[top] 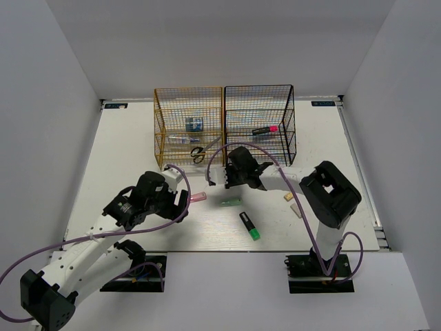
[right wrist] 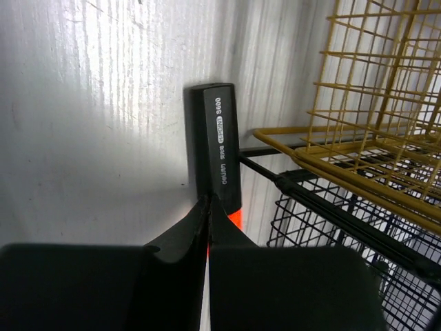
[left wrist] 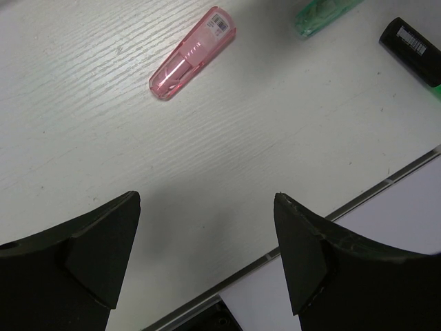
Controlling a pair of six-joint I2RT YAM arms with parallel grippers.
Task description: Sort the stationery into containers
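Note:
In the right wrist view the black marker with orange cap [right wrist: 215, 131] lies on the table beside the front edge of the black wire basket [right wrist: 324, 195]. My right gripper is shut with nothing between its fingers; its tips overlap the marker near the orange cap, most of which they hide. From above, that marker is hidden by the right arm. My left gripper stands open and empty over bare table. Ahead of it lie a pink correction-tape-like item [left wrist: 193, 55], a green item [left wrist: 324, 14] and a black marker with green end [left wrist: 413, 48].
The yellow wire basket [top: 158, 131] holds scissors [top: 200, 153] and a dark blue item [top: 193, 125]. A pink-capped black marker [top: 264, 129] is in the black basket. Two small blocks, one yellowish [top: 289, 196] and one greyish [top: 296, 210], lie at right. The table's left side is clear.

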